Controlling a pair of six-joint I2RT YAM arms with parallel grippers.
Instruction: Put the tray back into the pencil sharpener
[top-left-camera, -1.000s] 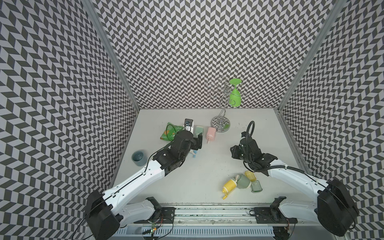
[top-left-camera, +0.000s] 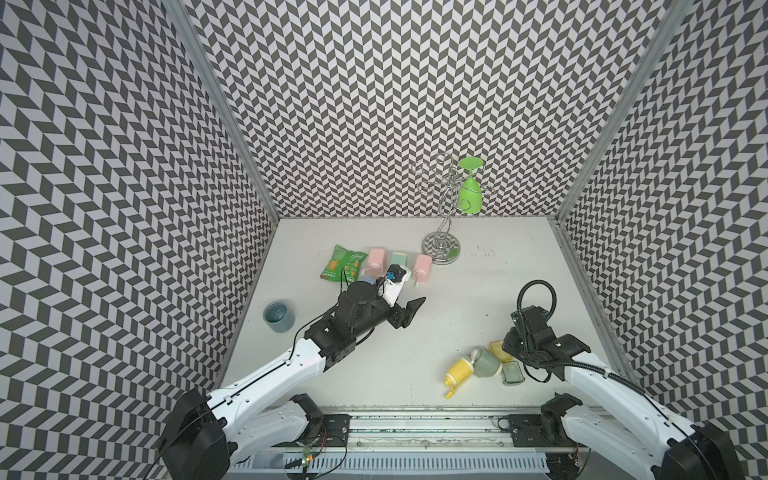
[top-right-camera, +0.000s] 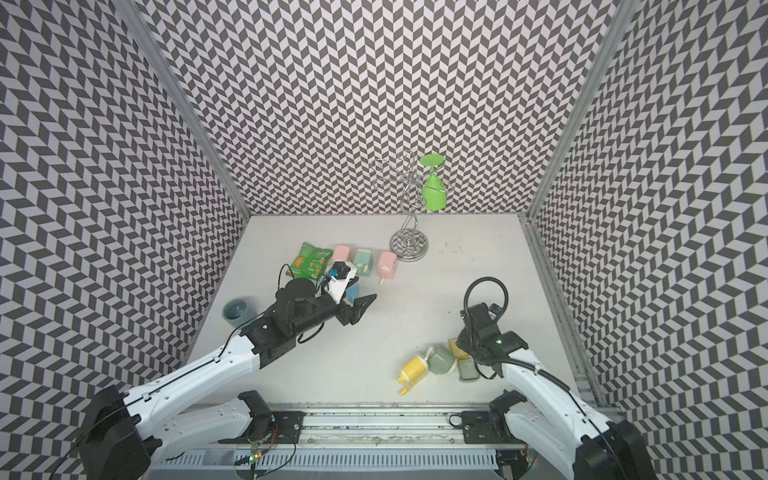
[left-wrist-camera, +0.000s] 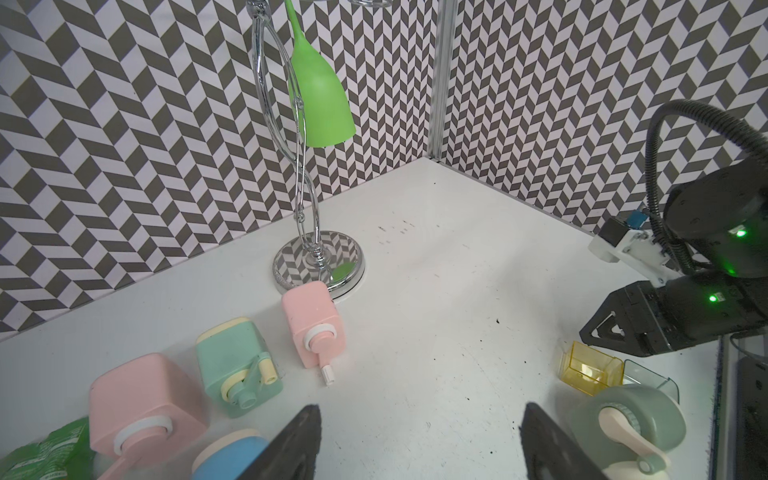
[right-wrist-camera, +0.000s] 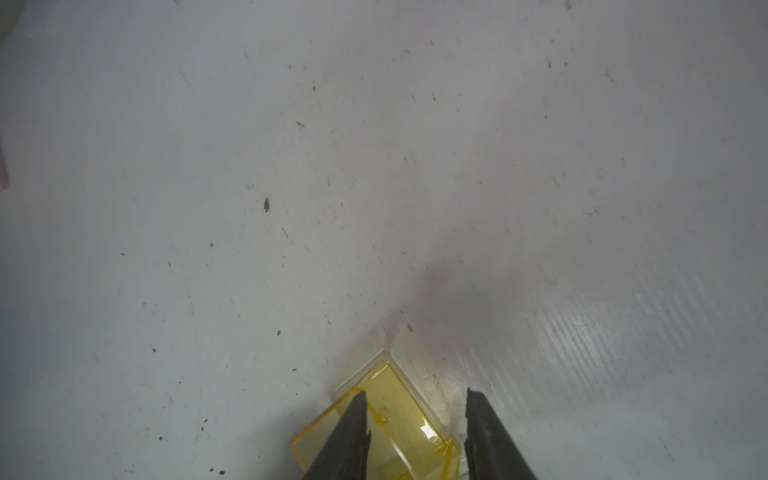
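Note:
Down the table's front right, a clear yellow tray (top-left-camera: 500, 350) lies beside a grey-green sharpener (top-left-camera: 485, 364), with a clear greenish tray (top-left-camera: 513, 373) next to it. A yellow sharpener (top-left-camera: 457, 374) lies to their left. My right gripper is part open, low over the yellow tray (right-wrist-camera: 404, 409); one finger (right-wrist-camera: 356, 432) overlaps the tray in the right wrist view, and contact cannot be told. My left gripper stands open with nothing between its fingers, left of the table's middle and near a blue sharpener (left-wrist-camera: 230, 457).
Two pink sharpeners (left-wrist-camera: 313, 320) and a green one (left-wrist-camera: 238, 366) stand at the back, beside a green snack bag (top-left-camera: 342, 264). A chrome wine-glass rack's base (top-left-camera: 441, 248) is behind them. A blue cup (top-left-camera: 278, 316) sits far left. The table's middle is clear.
My right gripper has moved right and toward the front, down to the yellow tray, partly covering it. The left gripper has swung a little to the right and forward. The trays and sharpeners look unmoved.

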